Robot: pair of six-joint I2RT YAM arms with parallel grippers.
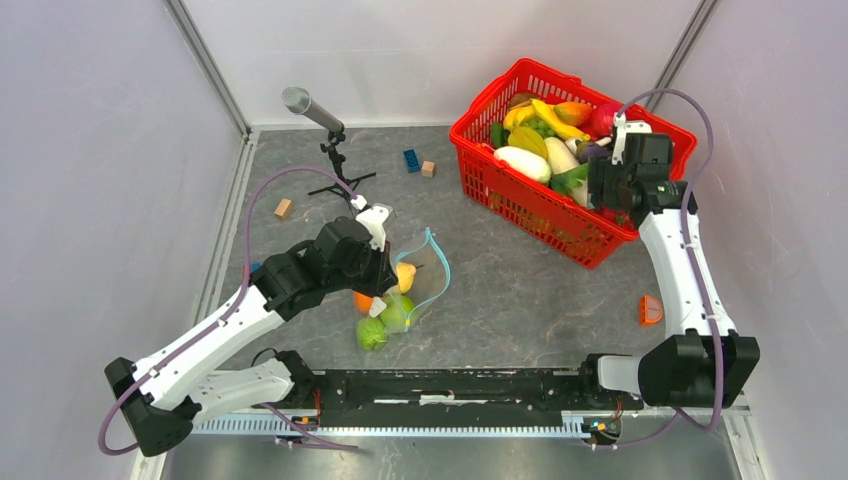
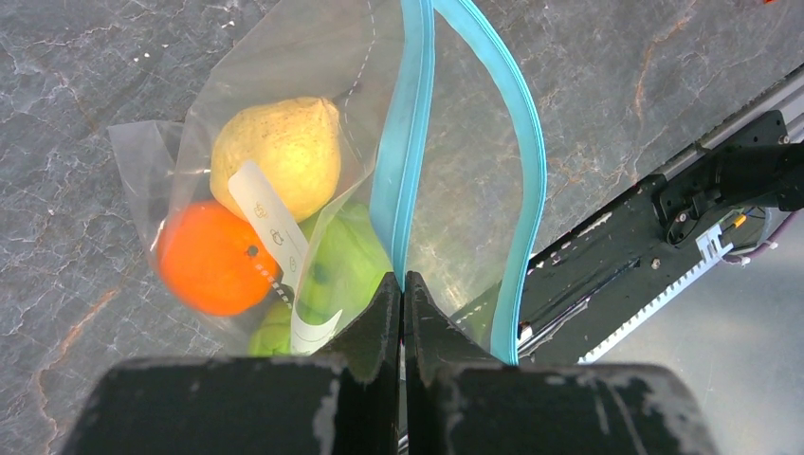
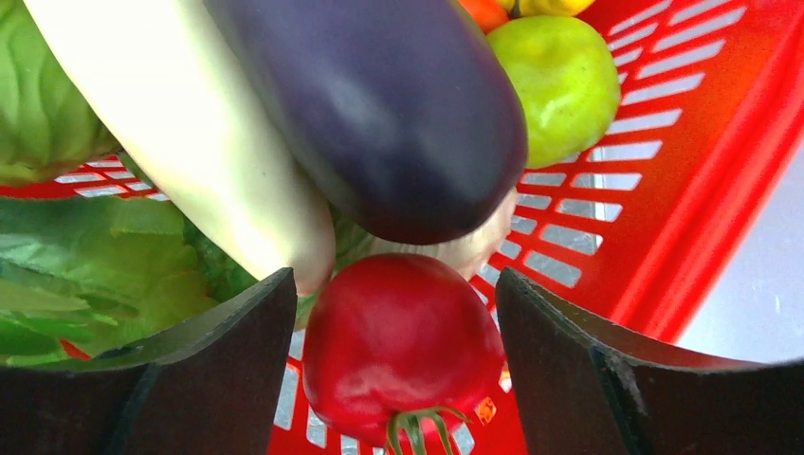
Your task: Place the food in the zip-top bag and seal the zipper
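A clear zip top bag (image 1: 430, 285) with a blue zipper (image 2: 517, 180) lies toward the left of the table, its mouth spread wide. Inside, the left wrist view shows a yellow pear-like fruit (image 2: 299, 156), an orange (image 2: 213, 258) and green produce (image 2: 346, 261). My left gripper is shut on the near strip of the bag's zipper. Over the right end of the red basket (image 1: 530, 212), my right gripper is open, its fingers on either side of a red tomato (image 3: 398, 336) with a green stem.
Around the tomato lie an eggplant (image 3: 379, 104), a long white vegetable (image 3: 190, 123), leafy greens (image 3: 95, 261) and a green fruit (image 3: 559, 90). The basket wall (image 3: 654, 256) rises close by. A microphone stand (image 1: 338, 160) and small blocks occupy the back left; the table's middle is clear.
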